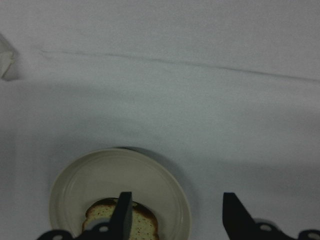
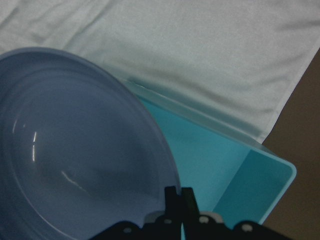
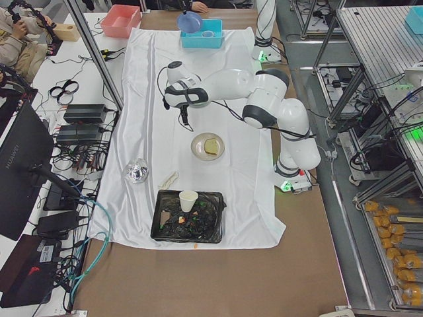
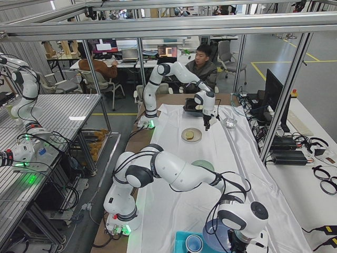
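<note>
My right gripper is shut on the rim of a blue bowl [image 2: 75, 150], which hangs over a turquoise bin [image 2: 210, 150] at the table's far end in the camera left view. My left gripper stands open above the white cloth, just beside and above a beige plate [image 1: 80, 180] holding a slice of bread [image 1: 142, 225]. A green plate [image 4: 202, 164] lies between the arms, partly hidden by an arm.
A black tray [image 3: 172, 231] with a white cup [image 3: 188, 197] sits at the near end, beside a crumpled foil object [image 3: 136, 170]. The cloth's left part is largely clear.
</note>
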